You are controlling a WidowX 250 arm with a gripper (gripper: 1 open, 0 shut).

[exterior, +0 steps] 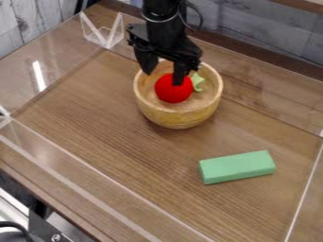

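Observation:
The black gripper [164,59] hangs over a wooden bowl [180,118] near the top centre, its fingers reaching down at the bowl's back rim. Inside the bowl lie a red ball-like object [173,89] and a small pale green item [198,81] behind it at the right. Whether anything is between the fingers is hard to tell.
A green block [236,167] lies on the wooden table [101,161] at the lower right. Clear plastic pieces are at the upper left. The left and front of the table are mostly bare.

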